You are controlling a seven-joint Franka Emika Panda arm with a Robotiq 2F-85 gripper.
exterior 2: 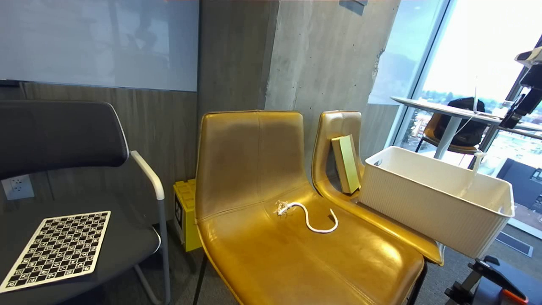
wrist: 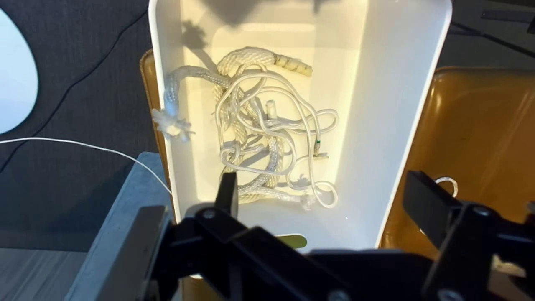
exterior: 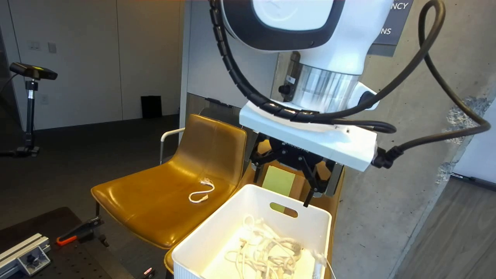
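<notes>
Wide open, my gripper (exterior: 282,186) hangs over the back end of a white bin (exterior: 297,204), with nothing between its fingers. In the wrist view the fingers (wrist: 228,193) frame the bin's near end. Several white ropes (wrist: 266,125) lie tangled on the bin floor, and one frayed end (wrist: 171,125) droops over the side wall. A short white rope (exterior 2: 308,218) lies curved by itself on the seat of the brown chair (exterior 2: 254,167), well to one side of the gripper.
Behind the bin a green box (exterior 2: 346,163) leans on the second chair's backrest. A dark chair (exterior 2: 56,137) holds a checkered board (exterior 2: 58,249). A clamp with an orange tip (exterior: 79,232) sits on the dark table. Concrete wall (exterior: 386,186) rises behind the arm.
</notes>
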